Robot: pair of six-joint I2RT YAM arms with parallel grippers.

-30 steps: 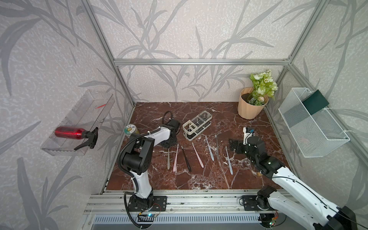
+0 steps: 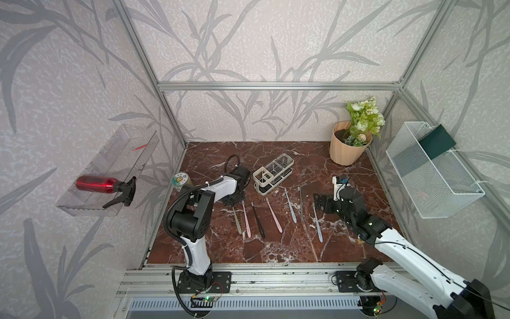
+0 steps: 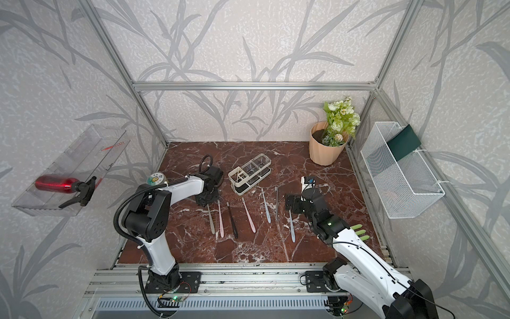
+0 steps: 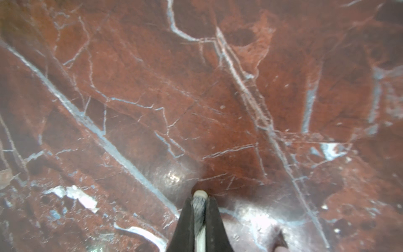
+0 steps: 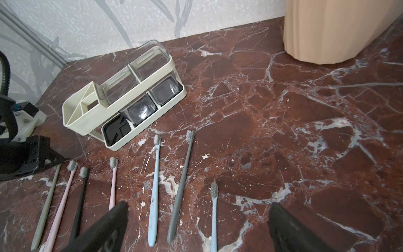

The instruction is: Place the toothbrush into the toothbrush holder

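Note:
At the bottom of the left wrist view my left gripper is shut on the green toothbrush, fingers pressed against both sides just below its pale tip. The toothbrush's handle lies along the marble in the top left view. My right gripper is open, with its fingers spread wide above the table. A blue toothbrush shows between and below them. The cream toothbrush holder stands behind the row of brushes, its divided compartment at the left end.
Pink, black, pink, blue and grey toothbrushes lie spread across the table. At the back right stands a flower pot; a round tin sits at the left. Open marble lies right of the holder.
The right gripper has shifted slightly left.

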